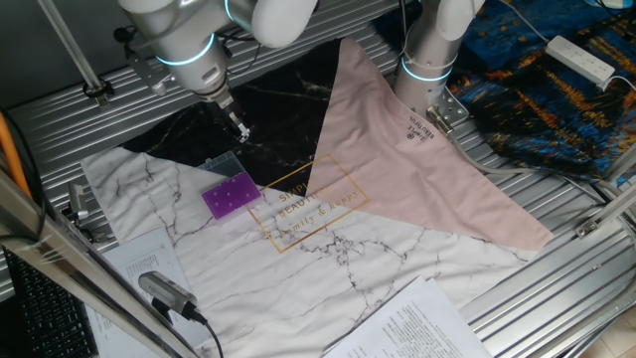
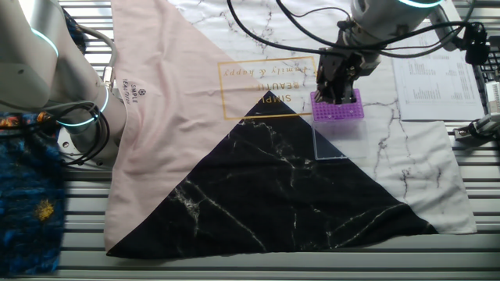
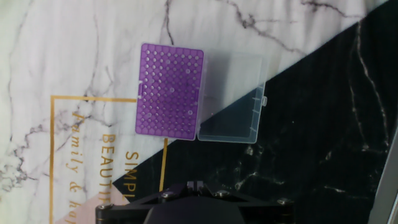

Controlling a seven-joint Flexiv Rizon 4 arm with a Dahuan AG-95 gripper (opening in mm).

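A purple tip rack (image 3: 169, 91) with a grid of small holes lies flat on the cloth, a few pale spots showing among them. Its clear lid (image 3: 231, 96) is folded open beside it, also seen as the clear lid (image 2: 341, 140) in exterior view 2. My gripper (image 1: 242, 133) hangs above the black part of the cloth, apart from the rack. In the wrist view the fingertips of my gripper meet at the bottom edge, shut, and nothing shows between them. From exterior view 2 the dark gripper (image 2: 337, 95) covers part of the rack.
A marble, black and pink cloth (image 1: 417, 179) covers most of the slatted table. Papers (image 1: 412, 323) lie at its front edge. The base of my arm (image 1: 429, 60) stands at the back, and a small camera device (image 1: 167, 290) is at the front left. Cloth around the rack is clear.
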